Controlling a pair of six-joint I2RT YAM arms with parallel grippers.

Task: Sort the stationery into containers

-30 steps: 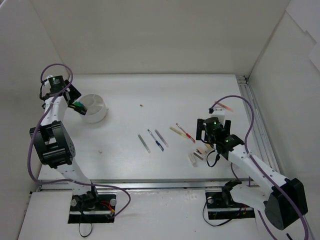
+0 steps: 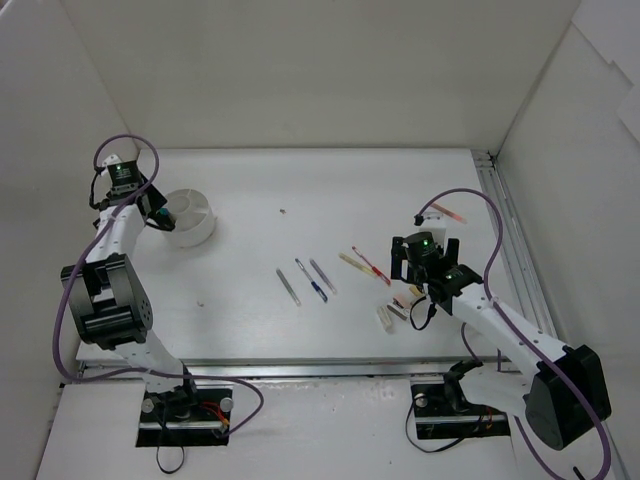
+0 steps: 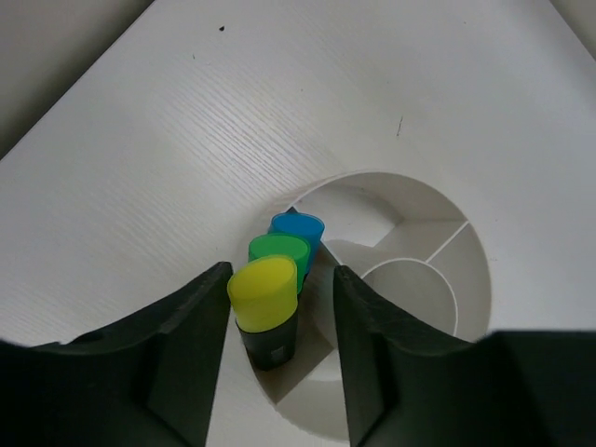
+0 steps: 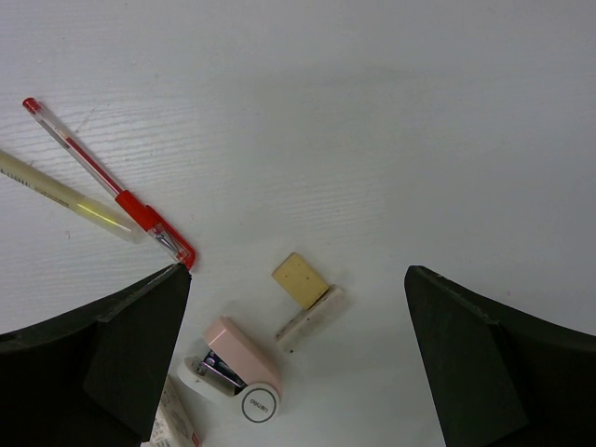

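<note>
A white divided container (image 2: 200, 225) stands at the table's left. In the left wrist view, yellow-topped (image 3: 264, 293), green (image 3: 279, 246) and blue (image 3: 296, 225) cylindrical items stand in one compartment. My left gripper is over them, its fingers apart on either side of the yellow top; contact cannot be told. My right gripper hangs open above loose stationery: a red pen (image 4: 88, 158), a yellow pen (image 4: 56, 191), a yellow block (image 4: 300, 279), a pink item (image 4: 240, 352) and several small white items.
Several pens (image 2: 312, 282) lie in the middle of the table, and an orange item (image 2: 448, 214) at the back right. The table's back half is mostly clear; walls bound it at back and sides.
My left arm has shifted slightly at the container, its gripper turning over the coloured items. The right arm has barely moved.
</note>
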